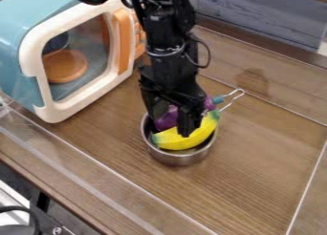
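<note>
My black gripper (177,118) hangs open, pointing down over a steel pot (179,155) with a wire handle. Inside the pot lie a yellow banana (188,138) and a purple eggplant (163,121), the eggplant partly hidden behind my fingers. The fingertips sit low over the two items; whether they touch them I cannot tell.
A blue and white toy oven (52,105) with its door shut stands at the left, an orange disc (68,67) inside. The wooden counter (262,153) is clear to the right. A grey wall runs along the back.
</note>
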